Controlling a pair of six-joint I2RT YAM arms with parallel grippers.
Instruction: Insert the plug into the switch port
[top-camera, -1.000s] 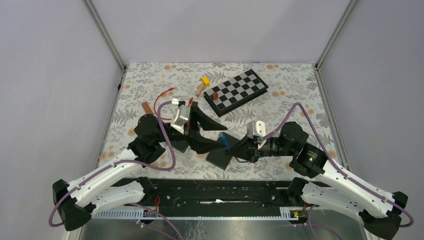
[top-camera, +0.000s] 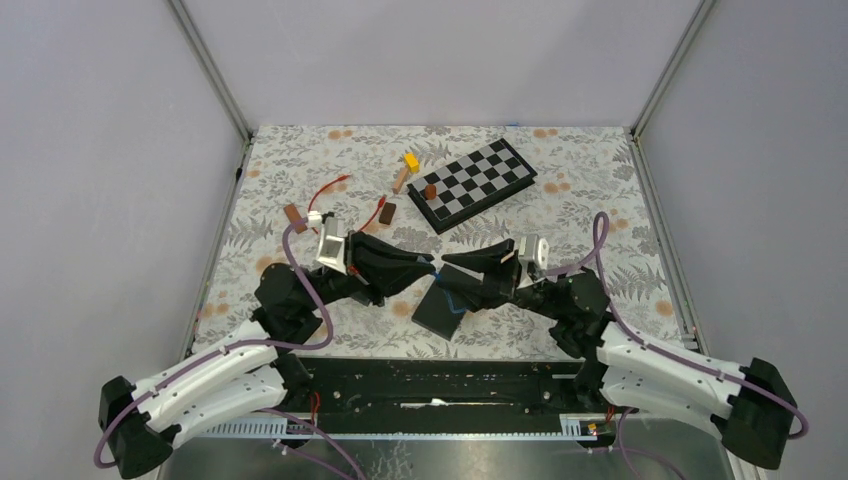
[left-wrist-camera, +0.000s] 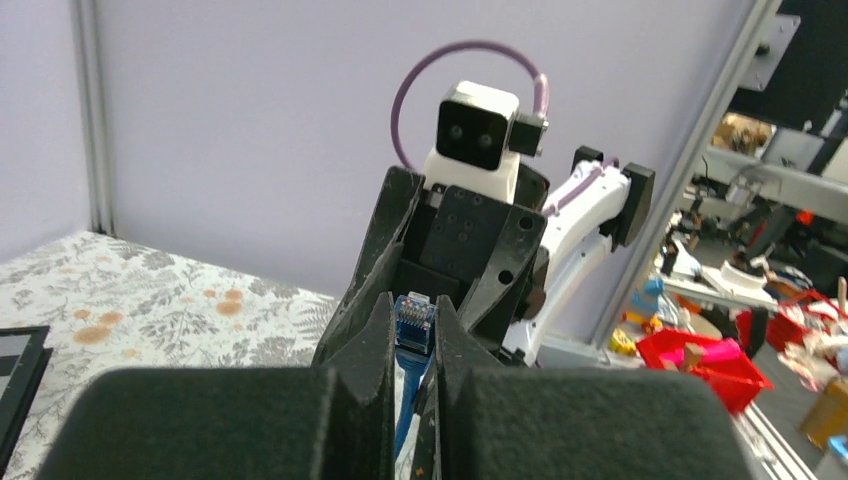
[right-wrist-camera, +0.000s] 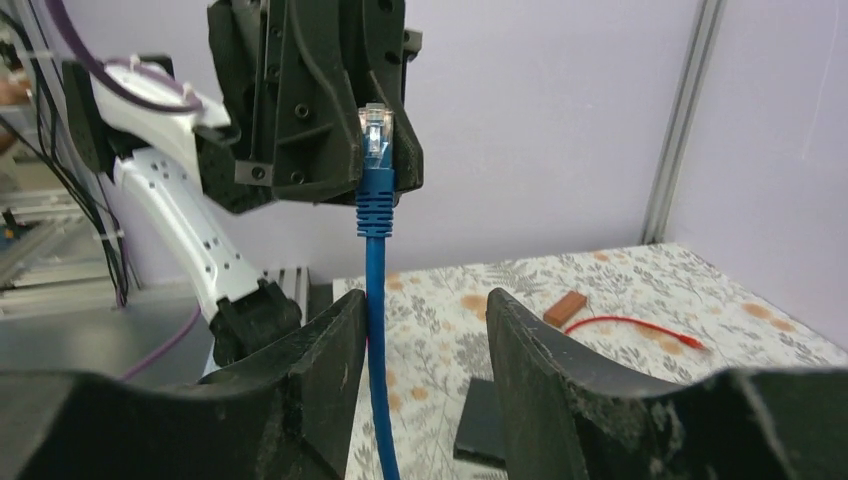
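The blue cable's clear-tipped plug (right-wrist-camera: 376, 140) is held upright in my left gripper (top-camera: 428, 262), which is shut on it. In the left wrist view the plug (left-wrist-camera: 414, 320) sits between the fingertips, the cable hanging below. My right gripper (top-camera: 452, 276) is part open, facing the left one, with the hanging blue cable (right-wrist-camera: 377, 320) running down between its fingers. A dark flat box (top-camera: 432, 320) lies on the table beneath both grippers; I cannot tell from these views whether it carries the port.
A checkered board (top-camera: 472, 182) lies at the back. A yellow block (top-camera: 411, 160), brown blocks (top-camera: 294, 216) and red cables (top-camera: 325, 188) lie at the back left. The table's right side is mostly clear.
My left gripper was open a second ago and is now shut on the plug, shifted slightly left. My right gripper has let go and moved upward in the top view.
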